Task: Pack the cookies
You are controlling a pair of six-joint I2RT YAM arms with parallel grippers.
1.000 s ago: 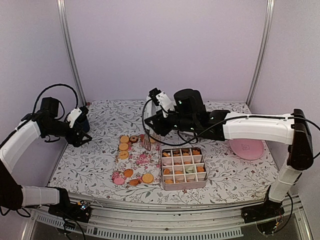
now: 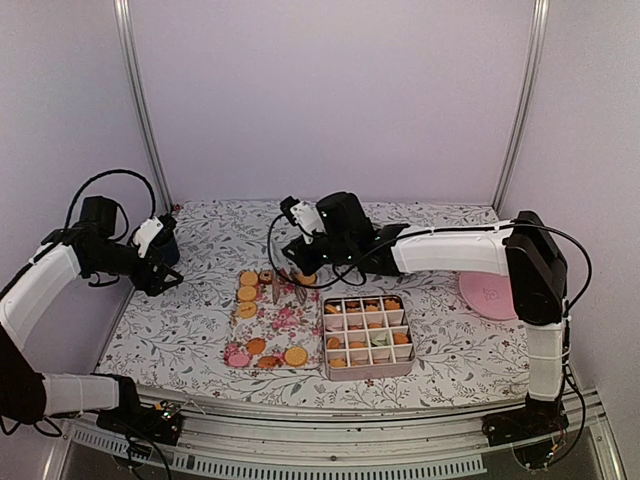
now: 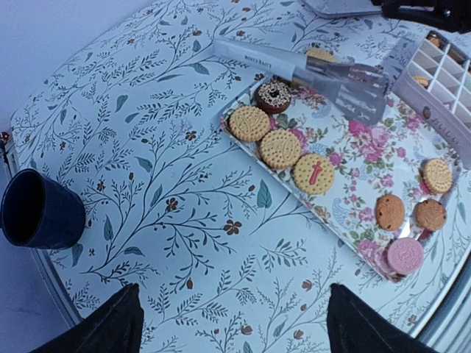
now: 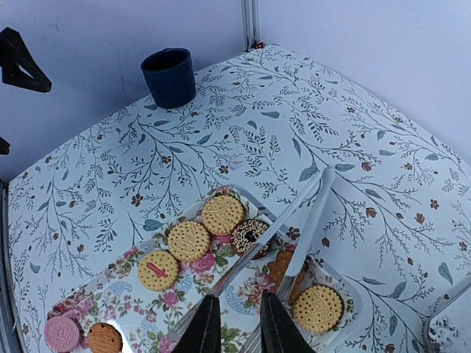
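Cookies lie on a floral tray (image 2: pixel 275 330): shortbreads (image 4: pixel 188 240), a sprinkled donut cookie (image 3: pixel 273 96), a pink cookie (image 3: pixel 405 255) and several others. A compartment box (image 2: pixel 367 365) with cookies stands to its right. Tongs are over the tray's back part; in the right wrist view they rise from between my right gripper's (image 4: pixel 240 316) dark fingertips, which hang above the tray. Whether those fingers grip the tongs is hard to see, but they are close together around them. My left gripper is open at the left, above bare table, with nothing between its fingers.
A dark blue cup (image 3: pixel 45 209) stands at the back left. A pink plate (image 2: pixel 488 295) lies at the right. The table left of the tray is clear.
My right arm has moved leftward over the back of the tray, shifting the tongs with it. The left arm has not visibly moved.
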